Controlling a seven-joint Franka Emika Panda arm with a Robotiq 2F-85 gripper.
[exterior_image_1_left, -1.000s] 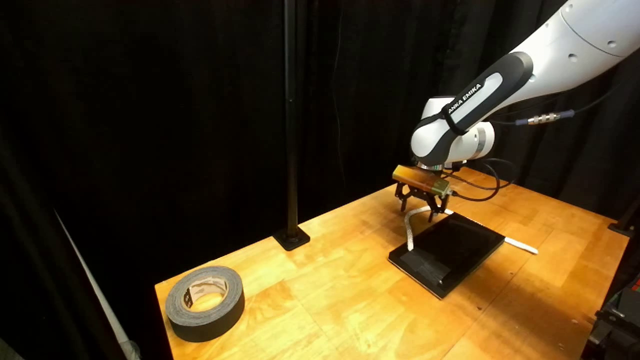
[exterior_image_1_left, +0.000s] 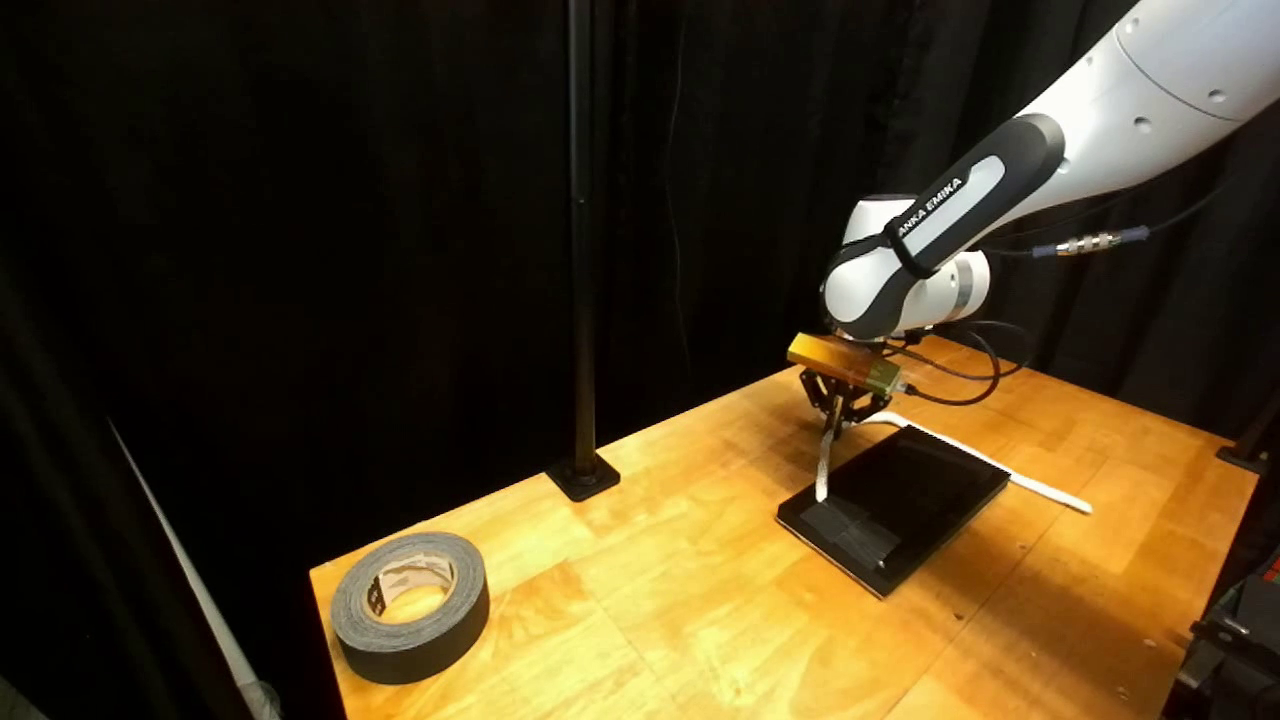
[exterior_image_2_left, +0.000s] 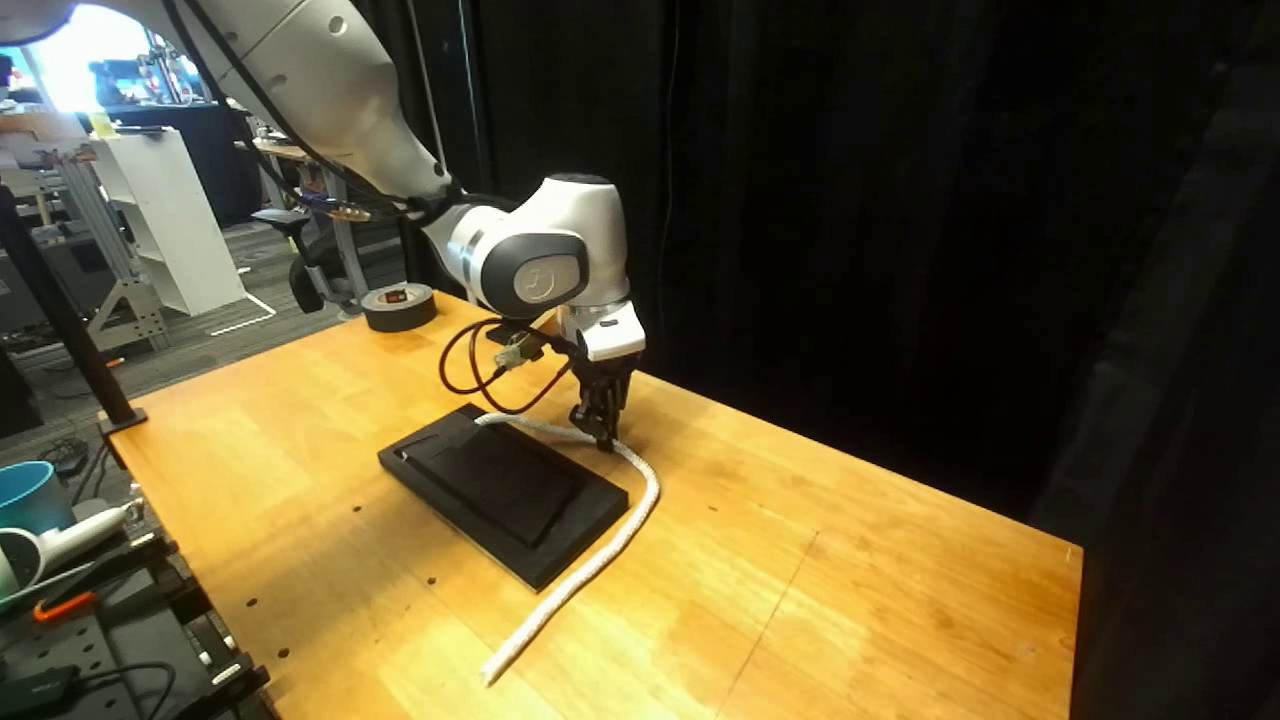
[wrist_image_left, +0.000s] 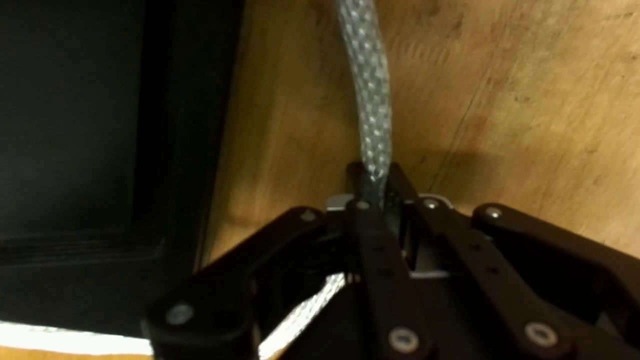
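Observation:
A white braided rope (exterior_image_2_left: 584, 577) curves around the back and one side of a flat black box (exterior_image_2_left: 561, 514). In exterior view 1, one rope end rests on the near-left corner of the box (exterior_image_1_left: 926, 486), and the other lies on bare wood to the right. My gripper (exterior_image_1_left: 836, 420) points down behind the box, shut on the rope. In the wrist view the rope (wrist_image_left: 373, 102) runs into the gripper and comes out again below it. The table beneath shows close to the fingertips.
A roll of dark tape (exterior_image_1_left: 411, 606) sits at the left corner of the wooden table (exterior_image_1_left: 624, 600). A black pole (exterior_image_1_left: 583, 360) is clamped at the back edge. Between tape and box the wood is clear.
The gripper has gone from open to shut on the rope and sits slightly lower. The rope has shifted, its far end now reaching further right. Box and tape have not moved.

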